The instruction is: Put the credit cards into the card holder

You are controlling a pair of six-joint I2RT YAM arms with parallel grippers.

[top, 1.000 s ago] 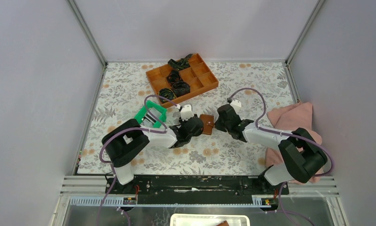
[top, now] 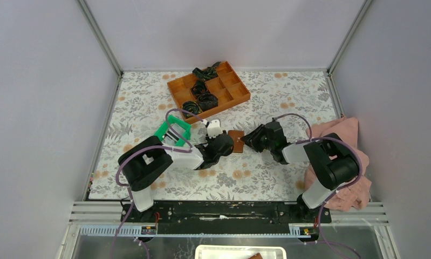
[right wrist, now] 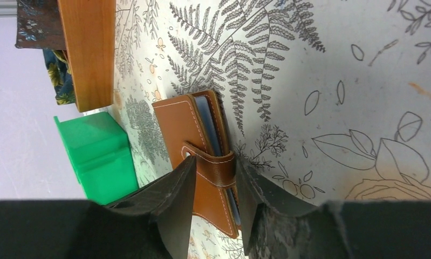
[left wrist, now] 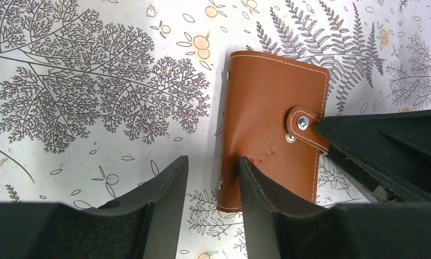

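Observation:
The brown leather card holder [left wrist: 272, 108] lies shut on the table, its strap [left wrist: 305, 128] unfastened from its metal snap. In the left wrist view, my left gripper is part open over the spine side, one finger overlapping the cover. My right gripper is part open at the strap side, the strap between its fingers; whether both touch it is unclear. Greyish sleeves [right wrist: 209, 121] show at the holder's edge. In the top view a green box [top: 172, 131] holds white and dark items, perhaps the cards, too small to tell.
A wooden compartment box [top: 230, 93] with dark coiled things stands behind the arms. A pink cloth [top: 356, 186] lies at the right edge. In front, off the table, is a white tray [top: 216, 252]. The table's front middle is clear.
My right gripper has tilted over to point left at the holder's strap side, its wrist lower. The holder has turned slightly and shifted a little. The left arm has barely moved.

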